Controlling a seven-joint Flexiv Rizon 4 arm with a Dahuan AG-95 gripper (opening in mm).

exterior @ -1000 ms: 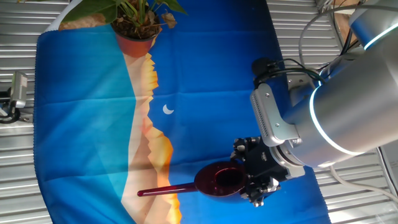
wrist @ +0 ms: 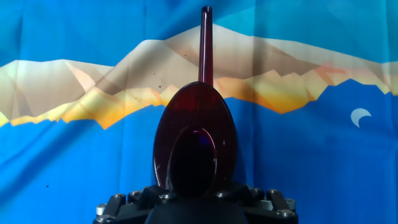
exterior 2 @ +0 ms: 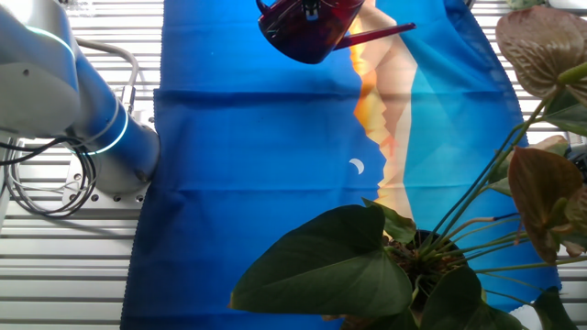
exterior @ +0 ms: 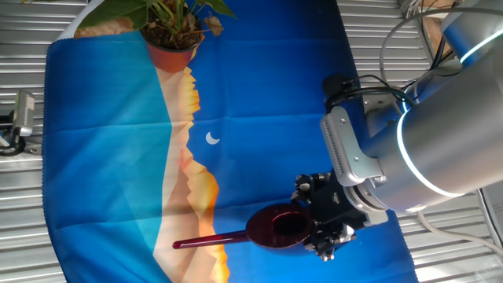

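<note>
A glossy dark red watering can [exterior: 271,226] is at the lower middle of exterior view 1, its long spout [exterior: 208,240] pointing left over the printed mountains. My gripper [exterior: 316,224] is right at the can's rear side, opposite the spout. In the wrist view the can [wrist: 196,102] is centred, with its dark opening facing the camera and its spout [wrist: 206,46] pointing up the frame. The gripper's black linkages [wrist: 118,204] flank the can's rear. Its fingertips and their contact with the can are hidden. Exterior view 2 cuts off the can [exterior 2: 312,32] at the top edge.
A potted plant [exterior: 171,56] stands at the top left in exterior view 1; its broad leaves [exterior 2: 321,266] fill the lower part of exterior view 2. The middle of the blue cloth [exterior: 259,102] is clear. Ribbed metal panels [exterior: 23,189] border it.
The wrist and forearm have shifted slightly to the right in exterior view 1 since one second ago. The watering can has hardly moved.
</note>
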